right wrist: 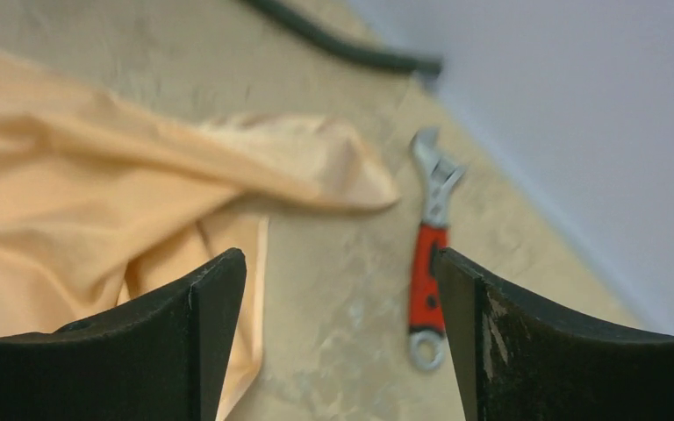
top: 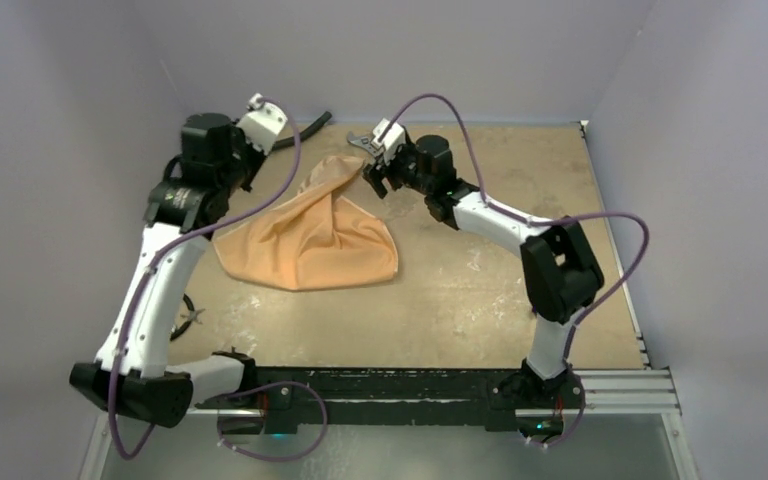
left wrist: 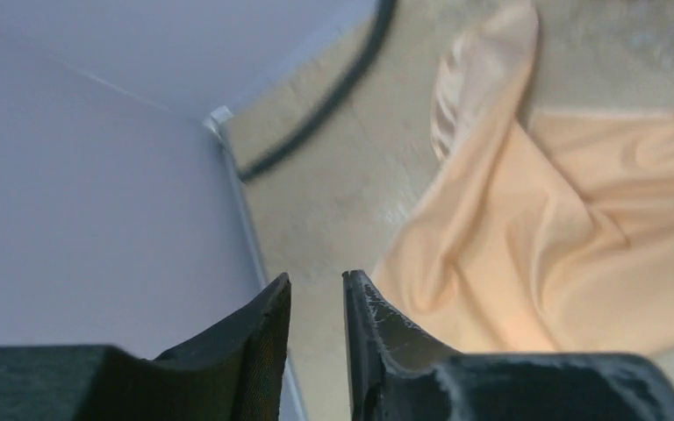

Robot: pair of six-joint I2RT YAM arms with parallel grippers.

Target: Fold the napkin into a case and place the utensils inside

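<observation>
The orange napkin [top: 310,250] lies crumpled on the table, a narrow folded strip reaching toward the back; it also fills much of the left wrist view [left wrist: 483,246] and right wrist view [right wrist: 70,184]. My left gripper is raised above the napkin's left side, fingertips a little apart, nothing visible between them. My right gripper stands open over the table near the napkin's back right edge, nothing between its fingers. The utensils at the right side are mostly hidden behind the right arm in the top view.
An adjustable wrench [right wrist: 426,272] with a red handle lies right of the napkin's back tip. A dark tube [top: 310,128] lies along the back wall. Another tool [top: 185,325] is at the front left. The right half of the table is largely clear.
</observation>
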